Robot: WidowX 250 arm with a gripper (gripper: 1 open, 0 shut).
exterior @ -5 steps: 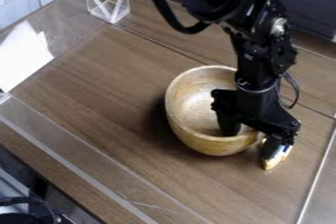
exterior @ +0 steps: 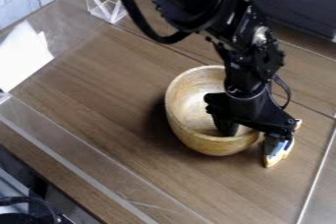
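Note:
A wooden bowl [exterior: 192, 112] sits on the wood-patterned table [exterior: 118, 120], right of centre. My black gripper [exterior: 252, 135] reaches down over its right side, one finger inside the bowl and the other outside, astride the rim, standing open. A small blue-and-white fish-shaped object with a yellowish edge [exterior: 278, 149] lies just right of the bowl, partly hidden by the gripper.
A clear angular stand [exterior: 108, 8] is at the back left, beside a white sheet [exterior: 20, 53] at the left edge. The table's left half is mostly clear. Dark equipment fills the lower left corner.
My gripper and arm have shifted slightly to the left, and more of the fish-shaped object shows at their right. The bowl looks unmoved.

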